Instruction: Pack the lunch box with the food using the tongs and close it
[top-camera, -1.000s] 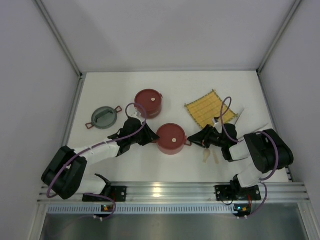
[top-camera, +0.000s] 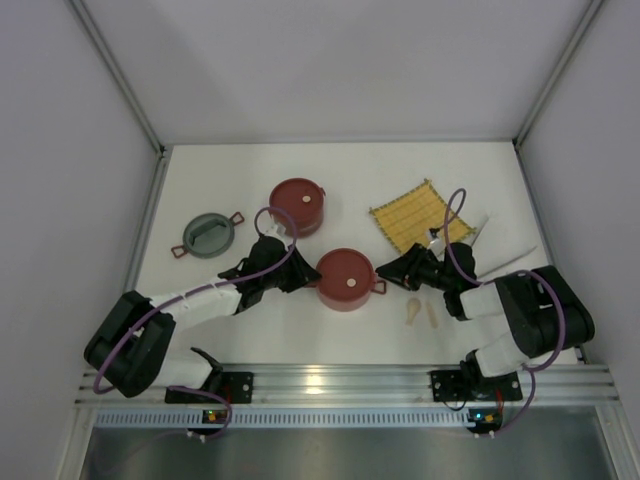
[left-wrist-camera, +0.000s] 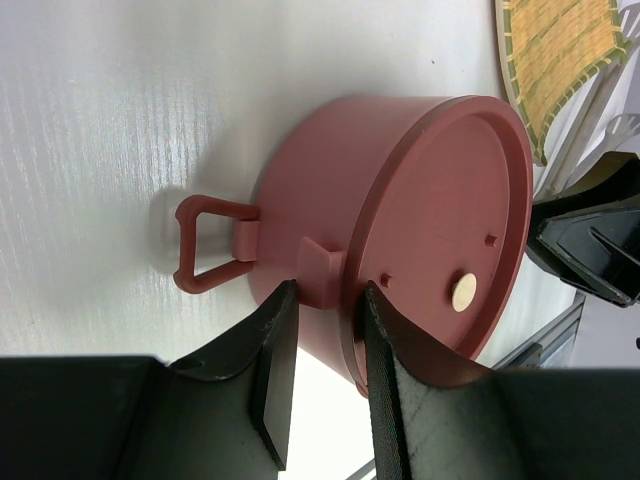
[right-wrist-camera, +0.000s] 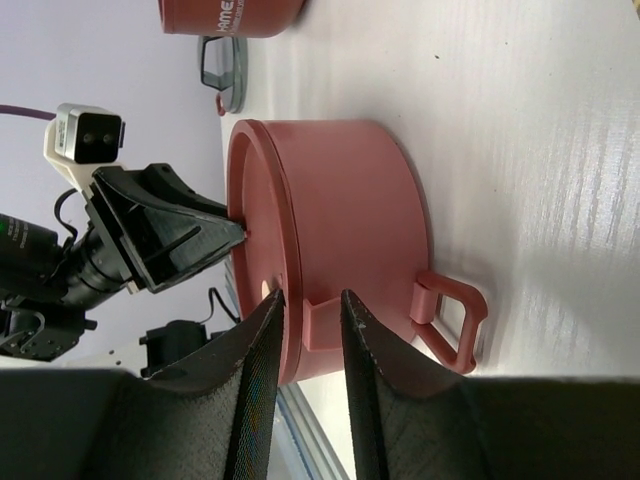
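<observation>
Between my two arms sits a round reddish-brown lunch box (top-camera: 345, 300), its lid (top-camera: 345, 273) on and a cream button (left-wrist-camera: 464, 292) on the lid. From the left, my left gripper is shut on the lid rim beside the side tab (left-wrist-camera: 320, 272). On the opposite side my right gripper stands part open, its fingertips either side of the rim edge and the other tab (right-wrist-camera: 324, 326); contact there is unclear. A loop handle (right-wrist-camera: 462, 310) sticks out below that tab.
A second reddish-brown box (top-camera: 298, 205) stands behind, with a grey-green lid (top-camera: 208, 236) at the left. A yellow woven mat (top-camera: 408, 214) lies back right. A spoon-like utensil (top-camera: 413, 310) and a thin stick (top-camera: 432, 315) lie by the right gripper.
The lunch box has shifted slightly to the right, and my right arm has also moved a little right. My left gripper keeps almost the same place.
</observation>
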